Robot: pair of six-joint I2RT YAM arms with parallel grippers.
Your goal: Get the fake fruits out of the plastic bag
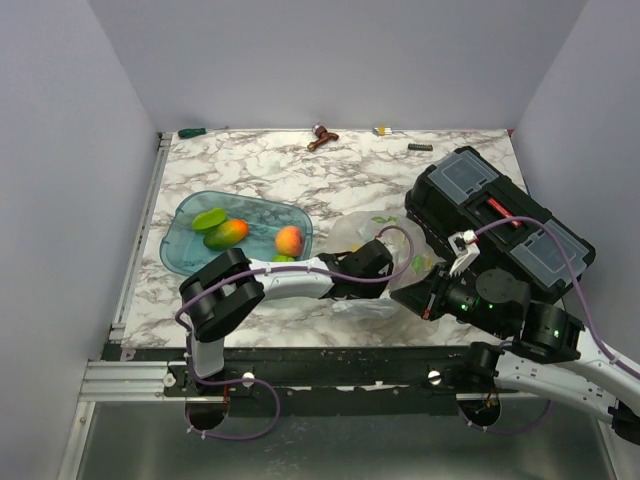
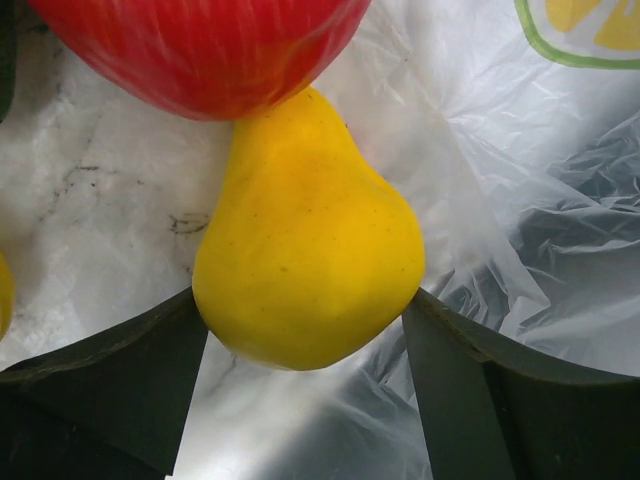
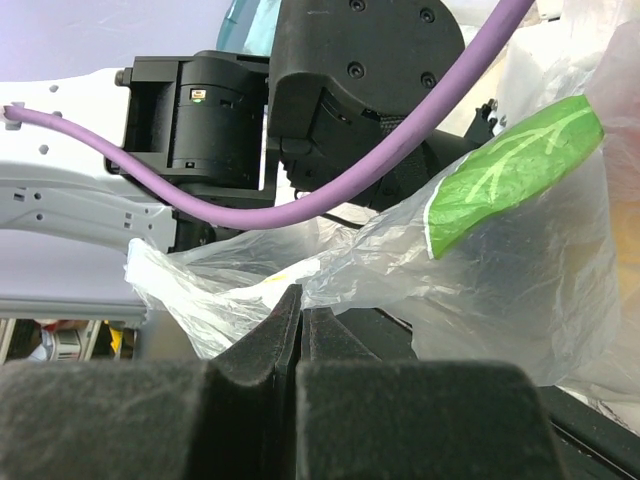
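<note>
In the left wrist view, a yellow pear (image 2: 308, 230) lies inside the clear plastic bag (image 2: 480, 200), its narrow end against a red fruit (image 2: 210, 50). My left gripper is open, with one finger on each side of the pear's wide end. Firm contact cannot be made out. From above, the left arm covers part of the bag (image 1: 350, 228), so the pear is hidden there. My right gripper is shut, pinching a gathered edge of the bag's film at its tips. The green print (image 3: 515, 175) stands out on the raised film.
At the left, a bluish clear container (image 1: 178, 258) holds a mango (image 1: 226, 235), a peach (image 1: 289, 240) and green fruits. A black toolbox (image 1: 500, 215) stands right of the bag. Small tools lie along the back edge, with bare marble tabletop (image 1: 270, 165) before them.
</note>
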